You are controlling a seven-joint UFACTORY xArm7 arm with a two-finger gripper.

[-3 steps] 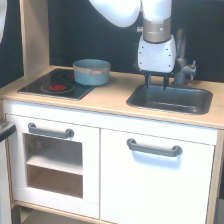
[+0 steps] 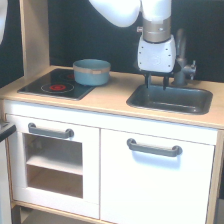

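Note:
My gripper (image 2: 157, 78) hangs above the dark sink (image 2: 201, 102), in front of the faucet (image 2: 181, 62), its dark fingers pointing down over the basin. I cannot tell whether it is open or shut. A teal pot (image 2: 91, 73) stands at the back of the counter, on or beside the right part of the black cooktop (image 2: 55, 84), left of the sink.
Below the wooden counter (image 2: 117, 96) are a white oven door with a window (image 2: 60, 165) and a white cabinet door (image 2: 155, 185), each with a grey handle. A partly visible white object is at the far left edge.

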